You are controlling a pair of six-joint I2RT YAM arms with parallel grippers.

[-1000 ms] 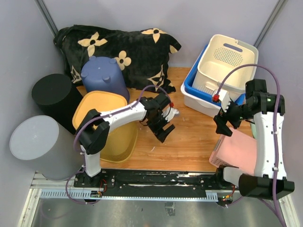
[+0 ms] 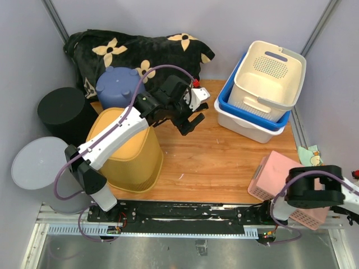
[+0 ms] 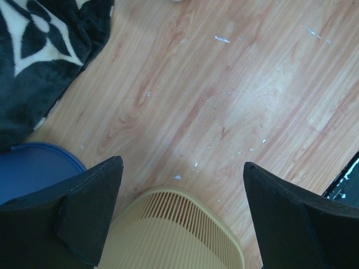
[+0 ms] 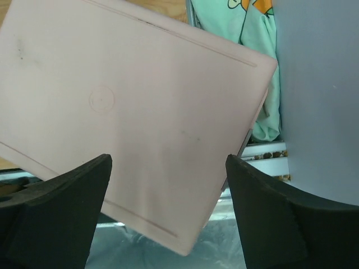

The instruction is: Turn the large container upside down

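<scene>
Which container is the large one the frames do not tell. A yellow bin (image 2: 133, 159) stands at the left, its flat face upward and its slotted rim down on the wood floor. At the right front lies a pink box (image 2: 280, 171), smooth flat face up; it fills much of the right wrist view as a pale panel (image 4: 157, 106). Over bare floor right of the yellow bin, my left gripper (image 2: 193, 124) is open and empty. My right gripper is open above the pink box, fingers apart, touching nothing visible; the top view cuts it off at the right edge.
Stacked at the back right are a cream basket (image 2: 275, 75), a blue tub (image 2: 231, 106) and a white tub (image 2: 241, 124). A blue stool (image 2: 120, 84), a dark cushion (image 2: 157, 50), a black drum (image 2: 64, 115) and a grey drum (image 2: 42, 162) crowd the left. The middle floor is clear.
The right arm has swung forward and right, out to the right edge. My left gripper has moved farther back over the floor. The containers have not moved.
</scene>
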